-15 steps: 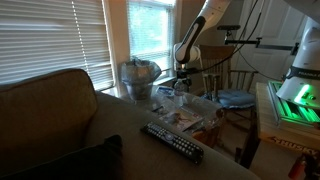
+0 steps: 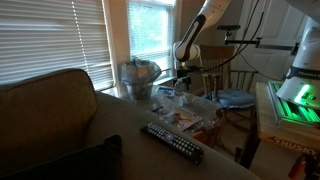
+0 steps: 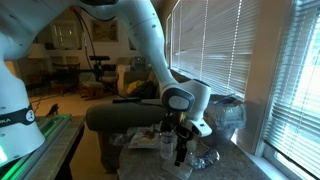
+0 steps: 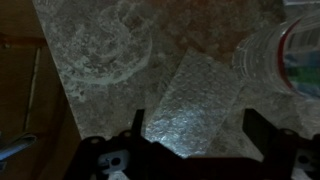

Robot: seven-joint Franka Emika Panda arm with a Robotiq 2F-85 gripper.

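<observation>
My gripper points down over a grey, speckled surface, with its two dark fingers wide apart in the wrist view. Between and beyond them lies a pale, crinkled, see-through square sheet or packet [image 4: 195,102]; its material is unclear. No object is visibly clasped. Close on the right is a clear plastic bottle [image 4: 257,58] with a coloured label, cut by the frame edge. From the second exterior side, the gripper [image 3: 184,136] hangs just above the table, near a pale clear item [image 3: 174,169]. In exterior view 1 the gripper [image 2: 182,83] is small and dark.
A large clear tub [image 3: 226,112] stands by the window, with a shiny dish [image 3: 206,158] near it. Papers [image 2: 178,116] and small items clutter the table. A black remote [image 2: 172,142] lies on the sofa side. The surface's left edge drops away in the wrist view.
The arm has shifted slightly upward in exterior view 1 over the last second. The objects around it look unmoved.
</observation>
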